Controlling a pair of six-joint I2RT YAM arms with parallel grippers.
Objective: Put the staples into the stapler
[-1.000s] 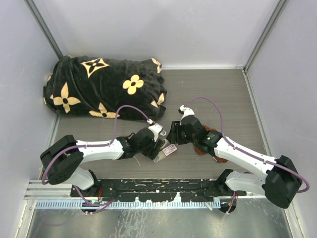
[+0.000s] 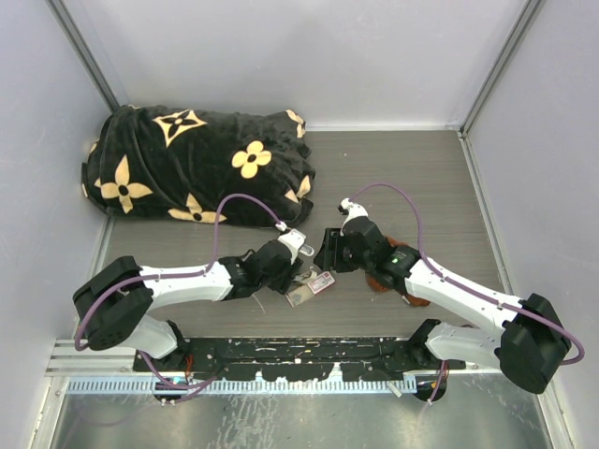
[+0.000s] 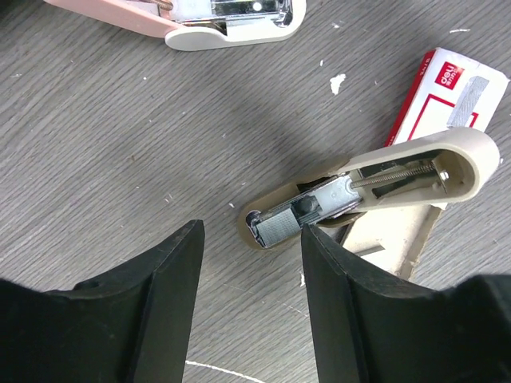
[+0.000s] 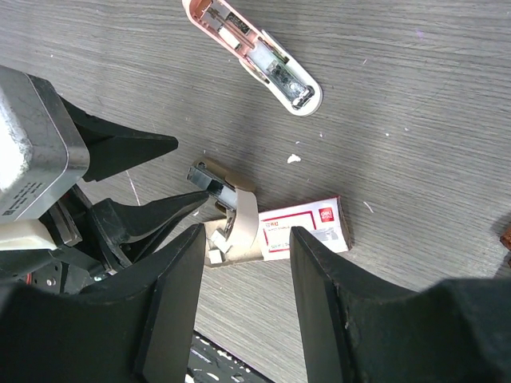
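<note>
A beige stapler (image 3: 463,163) lies opened out, its spring and metal channel showing. A ribbed silver piece that looks like staples (image 3: 278,227) sits at the channel's front end. My left gripper stands open over that end, with nothing gripped; one fingertip is close beside the channel, and contact cannot be told. Partly beneath the stapler is the white-and-red staple box (image 3: 451,92), its tray (image 3: 423,239) pulled out with a small strip inside. To the right, my right gripper (image 2: 325,260) hangs part open above the table, nothing visible held between its fingers.
A pink-and-white stapler (image 4: 255,56), also opened, lies behind the beige one. A black flowered cushion (image 2: 201,166) fills the back left. Brown objects (image 2: 414,300) lie partly behind the right arm. The back right table is clear.
My left gripper has drawn slightly left, and the beige stapler shows more now. The right arm looks unmoved.
</note>
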